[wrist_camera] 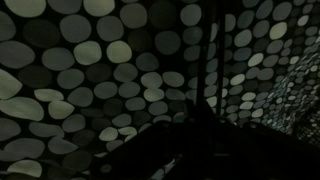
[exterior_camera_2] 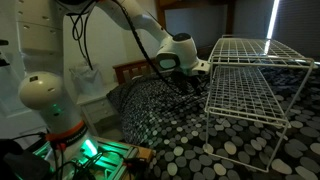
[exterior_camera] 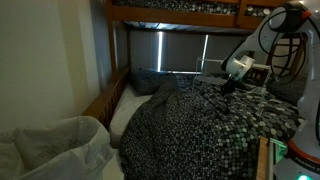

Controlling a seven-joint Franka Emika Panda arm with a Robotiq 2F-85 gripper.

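Note:
A dark blanket with grey rounded spots (wrist_camera: 150,80) fills the wrist view and spreads over the bed (exterior_camera: 175,130) in exterior view 1. My gripper shows as a dark shape low in the wrist view, its fingers close together. A thin, dark, strap-like thing runs up from the fingertips, and they appear shut on it, though the grip itself is too dark to see well. From the right side the white arm reaches over the bed, with the gripper (exterior_camera: 226,89) near the cloth surface. The white wire rack stands to the right of the gripper in exterior view 2.
A white wire rack (exterior_camera_2: 262,48) stands close beside the gripper. An upper bunk rail (exterior_camera: 200,17) crosses above the bed. Wooden bed boards (exterior_camera: 104,103) run along the far side, and a white bin (exterior_camera: 65,150) stands at the lower left.

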